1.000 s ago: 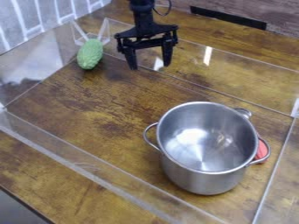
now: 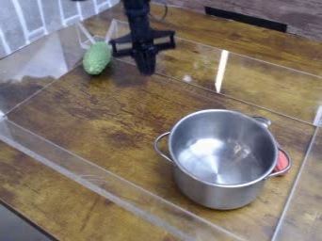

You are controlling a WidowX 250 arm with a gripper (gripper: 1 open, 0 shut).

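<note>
My black gripper [image 2: 141,49] hangs over the back left of the wooden table, just right of a green vegetable-like object [image 2: 97,58] that lies near the left side. The gripper is somewhat blurred, and whether its fingers are open or shut is hard to tell. A steel pot [image 2: 224,169] with side handles stands at the front right, empty inside.
A red item [image 2: 281,162] is partly hidden behind the pot's right side. Clear plastic walls [image 2: 296,108] surround the work area. The middle and front left of the table [image 2: 113,132] are bare.
My gripper has shifted left and a little downward, closer to the green object. The pot and the green object look to be in the same places.
</note>
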